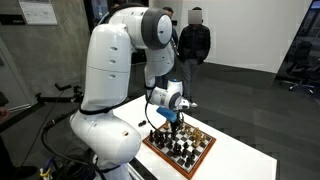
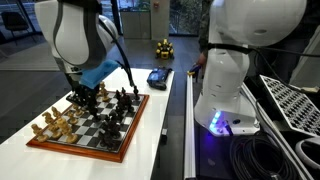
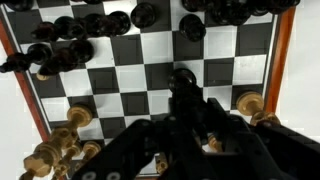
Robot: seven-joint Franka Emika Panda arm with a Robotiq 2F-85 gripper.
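In the wrist view my gripper is shut on a black chess piece [image 3: 181, 78], whose rounded dark part shows at the fingertips. The fingers cover the rest of it, so its kind cannot be told. Below lies the chessboard [image 3: 128, 50] with its brown wooden rim. From the side, the gripper [image 2: 91, 108] points down over the middle of the board [image 2: 76, 150], among the pieces. Whether the held piece touches a square is hidden.
Black pieces [image 3: 144, 15] crowd one side of the board, and light wooden pieces [image 3: 47, 155] stand at another. A lone black piece [image 3: 192, 27] is close to the gripper. The white table [image 1: 245, 155] beside the board has small dark objects on it. Two people [image 1: 194, 42] stand behind.
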